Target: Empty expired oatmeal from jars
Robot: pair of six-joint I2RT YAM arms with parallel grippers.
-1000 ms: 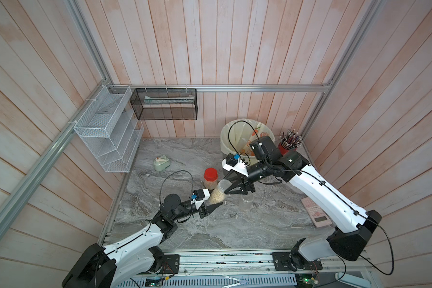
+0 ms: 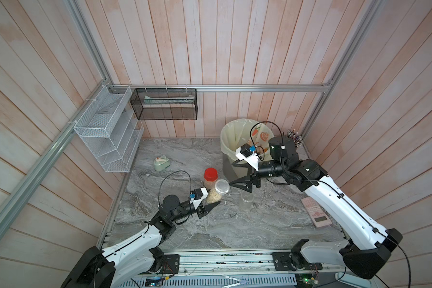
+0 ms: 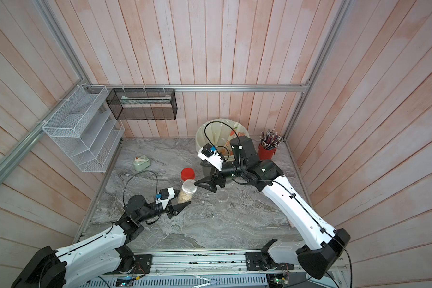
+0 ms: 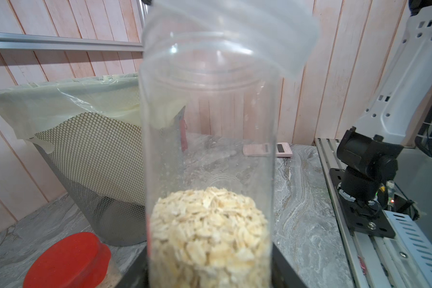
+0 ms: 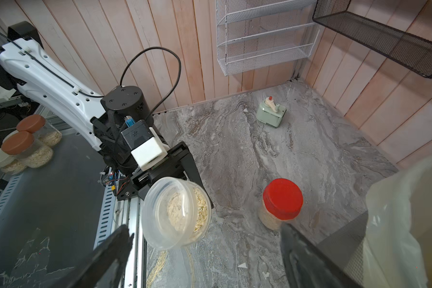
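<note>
A clear jar (image 4: 211,230) partly filled with oats is held above the table, with my left gripper (image 2: 213,198) shut on its body. Its translucent lid (image 4: 230,28) slants across the top in the left wrist view. Just right of that lid, my right gripper is open, nothing between its fingers. Behind the held jar stands a red-lidded jar (image 5: 282,199) with oats inside. A clear, seemingly empty jar (image 2: 246,200) is on the table below the right gripper. The lined bin (image 4: 96,168) stands at the back, partly hidden by the right arm in the top views.
A small green object (image 5: 271,112) sits at the back left. The pink calculator (image 2: 315,211) lies at the right, and a red cup of pens (image 3: 268,146) is beside the bin. Several more oat jars (image 5: 33,148) stand beyond the table's front edge. The front middle is clear.
My right arm has shifted to the right, its gripper drawing back from the held jar's lid and leaving it more exposed. The left gripper and jar have moved only slightly left.
</note>
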